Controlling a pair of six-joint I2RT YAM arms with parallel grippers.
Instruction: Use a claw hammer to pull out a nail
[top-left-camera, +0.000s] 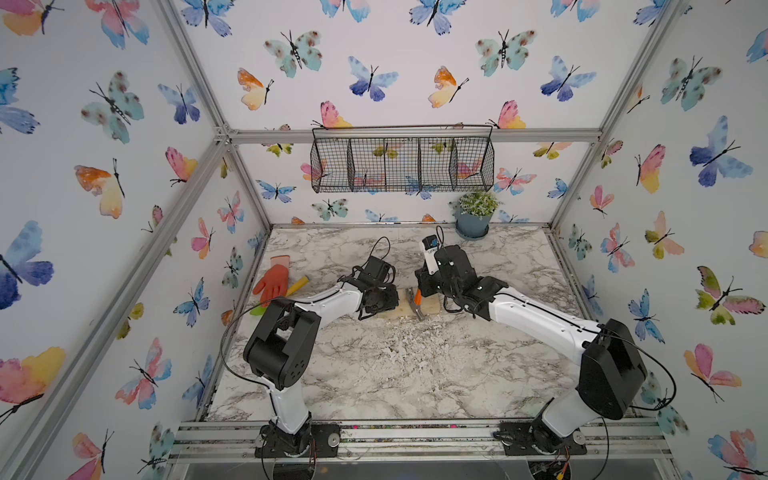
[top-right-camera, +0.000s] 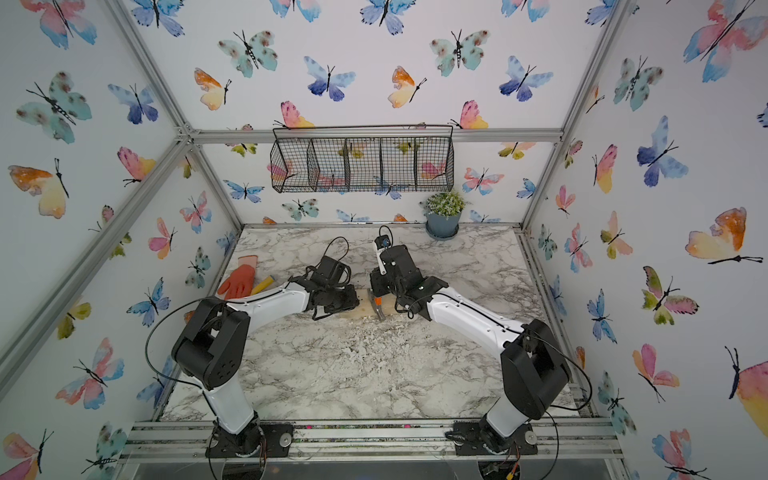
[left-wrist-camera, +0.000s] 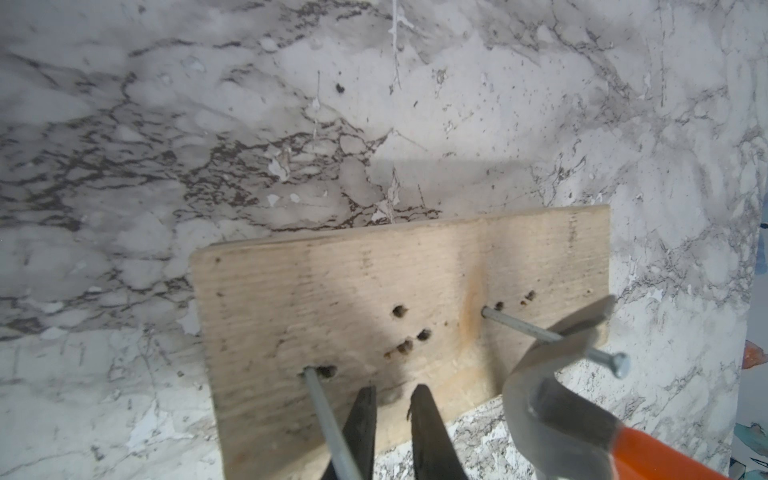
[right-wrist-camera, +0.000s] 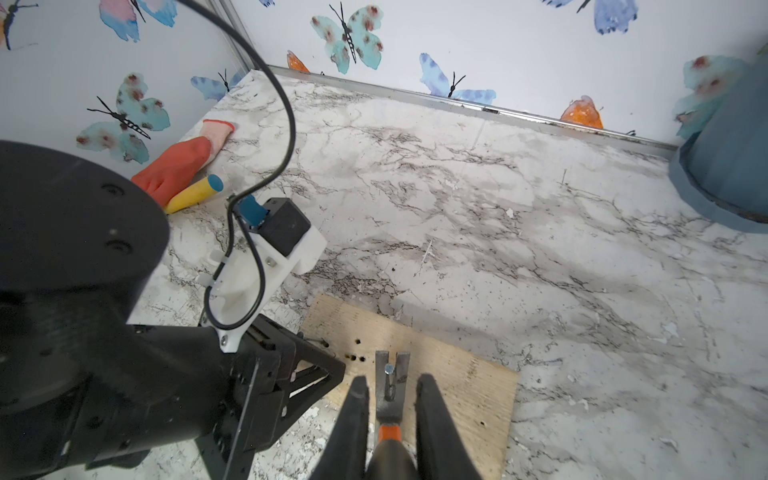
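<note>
Two nails stand in a pale wooden board (left-wrist-camera: 272, 280). One nail (left-wrist-camera: 520, 324) passes through the slot of the hammer's metal claw (left-wrist-camera: 532, 392), its head on the far side of the claw. My right gripper is shut on the hammer; part of the orange handle (right-wrist-camera: 389, 433) shows between its fingers, the rest is hidden. Over the board's other end, my left gripper stands part open with nothing visible between its fingertips. Just beside one of its fingers rises the second nail (left-wrist-camera: 328, 420), whose top runs out of the left wrist view.
A red glove (top-left-camera: 273, 280) and a yellow-handled thing (top-left-camera: 297, 285) lie at the left of the table. At the back right stands a potted plant (top-left-camera: 473, 220). Pale flakes litter the table in front of the board. A wire basket (top-left-camera: 402, 164) hangs on the back wall.
</note>
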